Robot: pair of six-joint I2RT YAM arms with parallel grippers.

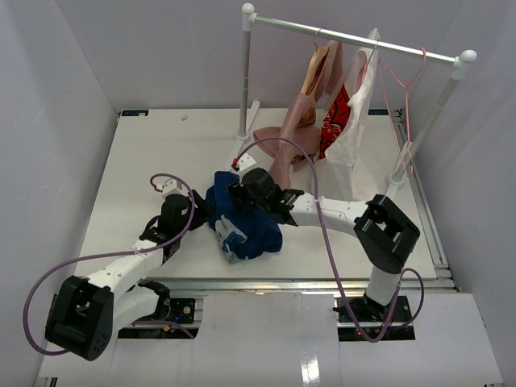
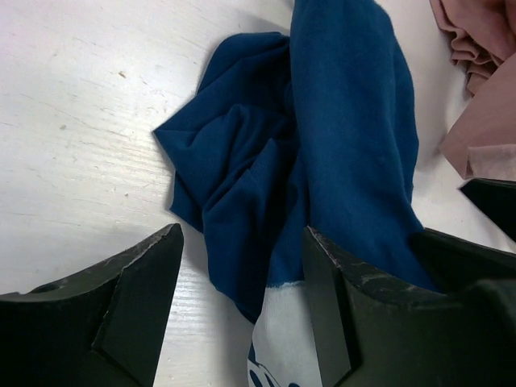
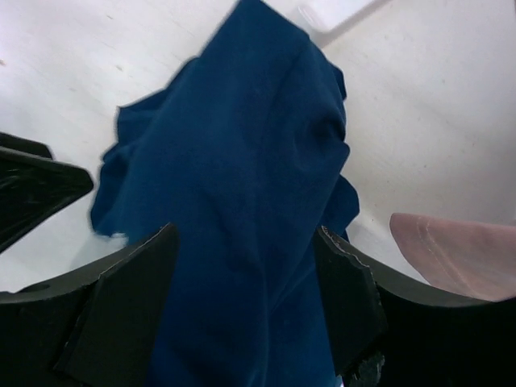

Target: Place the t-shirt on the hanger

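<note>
A crumpled navy t shirt (image 1: pixel 256 234) with a pale print lies on the white board. My left gripper (image 1: pixel 203 208) is at its left edge; in the left wrist view its fingertips (image 2: pixel 165 250) stand apart over board and cloth. My right gripper (image 1: pixel 238 193) is over the shirt's upper part; in the right wrist view its open fingers (image 3: pixel 129 298) frame the navy cloth. A pink empty hanger (image 1: pixel 407 113) hangs at the right end of the rail.
The metal rail (image 1: pixel 355 39) holds a pink garment (image 1: pixel 294 137) and a white-and-red garment (image 1: pixel 347 137), both hanging behind the shirt. The board's left part is clear.
</note>
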